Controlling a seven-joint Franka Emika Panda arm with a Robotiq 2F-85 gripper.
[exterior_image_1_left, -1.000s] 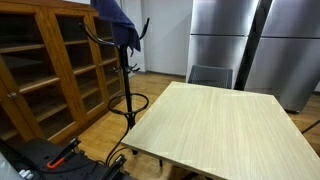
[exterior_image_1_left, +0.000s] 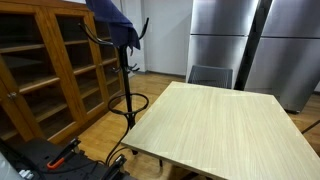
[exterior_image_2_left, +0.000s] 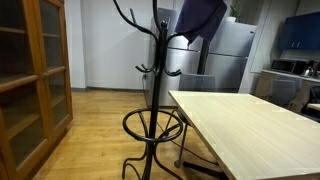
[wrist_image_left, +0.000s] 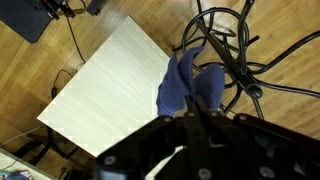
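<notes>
A dark blue cloth (wrist_image_left: 180, 82) hangs from my gripper, whose fingers are shut on it in the wrist view. Beside and below it is a black coat rack (wrist_image_left: 238, 68) with curved hooks, seen from above. In exterior view 1 the cloth (exterior_image_1_left: 113, 22) drapes at the upper part of the rack (exterior_image_1_left: 127, 85), its top cut off by the frame edge. Exterior view 2 shows the cloth (exterior_image_2_left: 203, 16) to the right of the rack's pole (exterior_image_2_left: 153, 90). Whether it touches a hook is unclear. My gripper is outside both exterior views.
A pale, bare table (exterior_image_1_left: 215, 125) stands right of the rack. Wooden glass-door cabinets (exterior_image_1_left: 45, 65) line the left side. A dark chair (exterior_image_1_left: 210, 77) and steel fridges (exterior_image_1_left: 218, 45) stand behind the table. Cables lie on the floor near the rack's foot.
The cloth's upper part has shifted slightly left in exterior view 1. The rack and table look unchanged.
</notes>
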